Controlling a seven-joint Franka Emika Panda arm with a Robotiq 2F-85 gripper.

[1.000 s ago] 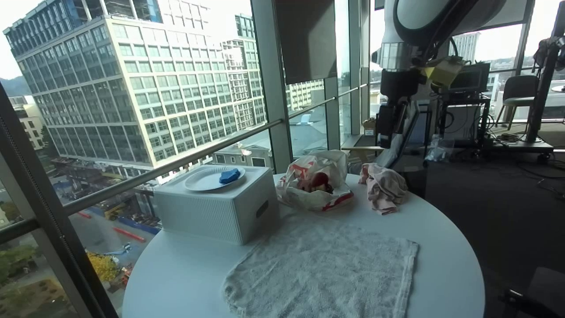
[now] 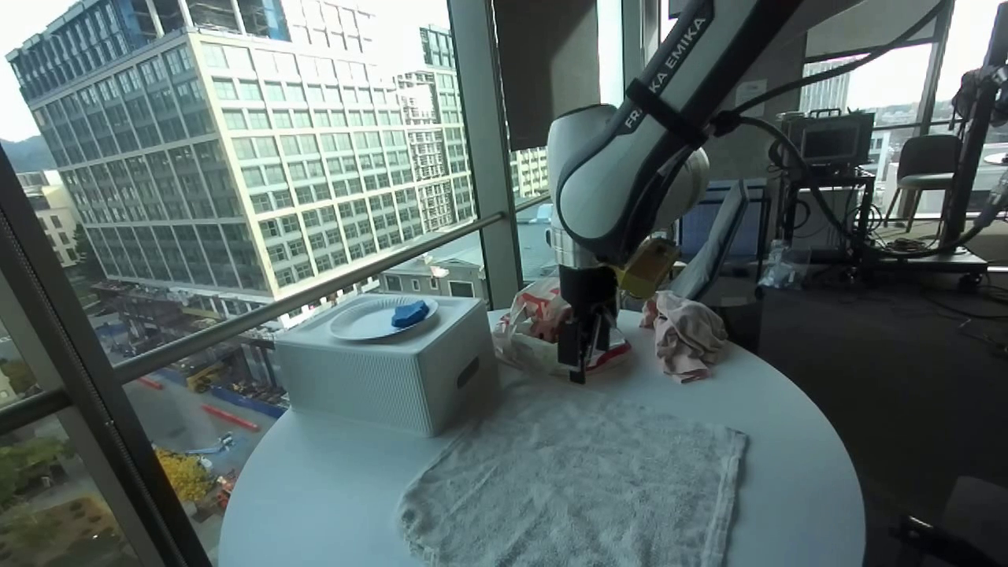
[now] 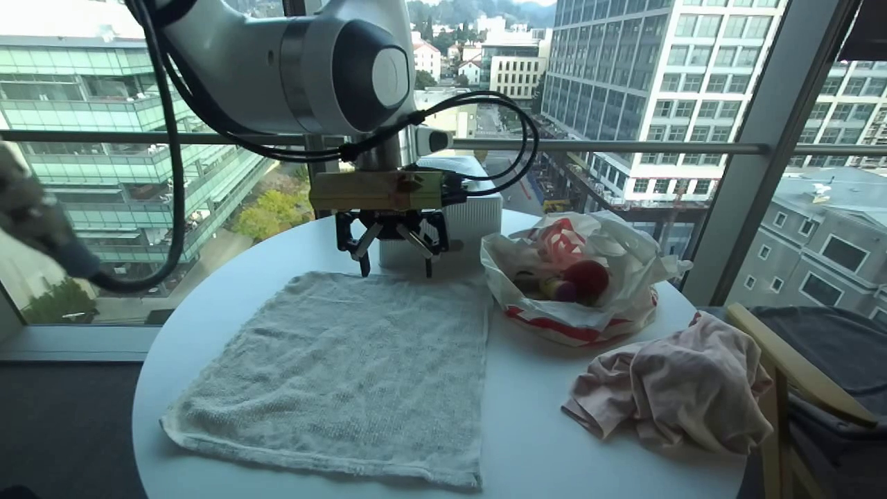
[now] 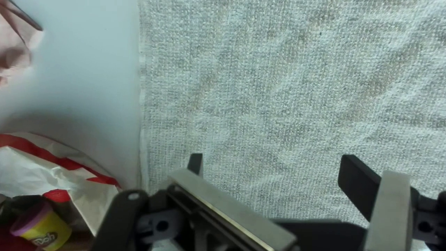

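A grey-white towel [image 3: 349,374] lies spread nearly flat on the round white table, with slight wrinkles. Above its far edge, near the white box, my gripper [image 3: 396,267] points down with its fingers wide apart. The wrist view shows towel fabric [image 4: 267,104] beyond the gripper, with bare table, the pink cloth and the bag at the left, and nothing sits between the fingers. A crumpled pink cloth [image 3: 682,387] rests by itself at the table's side. Between the cloth and the box stands an open plastic bag [image 3: 574,328], holding a red ball [image 3: 586,281] and a Play-Doh tub [image 4: 46,230].
The ribbed white box [image 2: 378,383] carries a white plate [image 2: 354,324] with a blue object [image 2: 409,313] on it. Bare table [image 3: 528,416] shows between towel and pink cloth. Windows border the far side; a chair [image 3: 798,374] stands close to the table's edge.
In exterior view 1, my arm has come down and to the left, from high behind the pink cloth to low in front of the bag. The objects on the table look unmoved.
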